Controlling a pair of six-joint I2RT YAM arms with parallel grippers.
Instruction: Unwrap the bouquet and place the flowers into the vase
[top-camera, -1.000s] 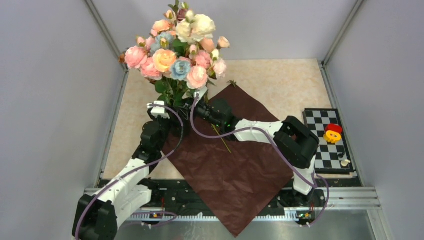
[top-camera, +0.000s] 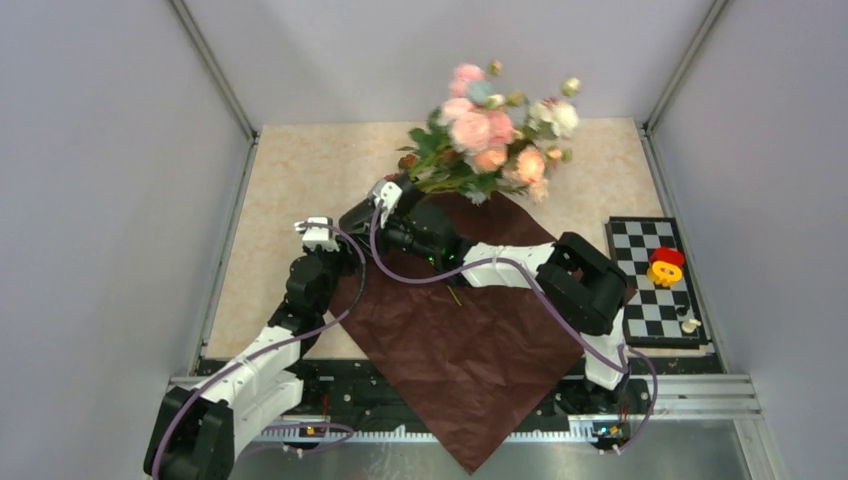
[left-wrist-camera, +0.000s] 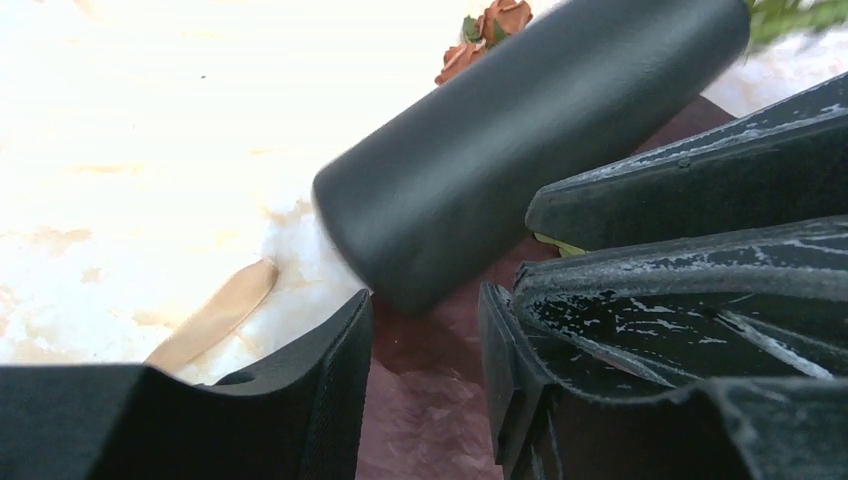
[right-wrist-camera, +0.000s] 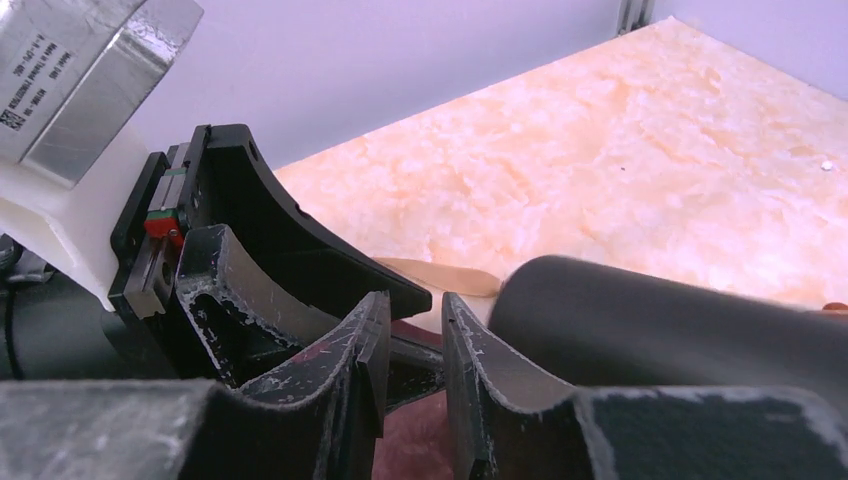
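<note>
The dark cylindrical vase (left-wrist-camera: 530, 150) lies tipped over, its base just beyond my left gripper's fingertips. The blurred bouquet (top-camera: 490, 130) leans out to the back right in the top view. In the left wrist view, my left gripper has its fingers apart, with only the maroon sheet visible through the gap. My right gripper has a narrower gap, with no held object visible; the vase's side passes just beyond its right finger. The two grippers are close together, and their tips are hidden in the top view.
The maroon sheet (top-camera: 455, 370) covers the middle of the table, with a thin stem (top-camera: 455, 296) on it. A tan strip (left-wrist-camera: 215, 315) lies on the pale table near the vase base. A chessboard (top-camera: 645, 320) with small toys stands at the right.
The bouquet has swung from upright at the back left over to the right and lower, and the vase has tipped with it. Both arms have stayed nearly in place.
</note>
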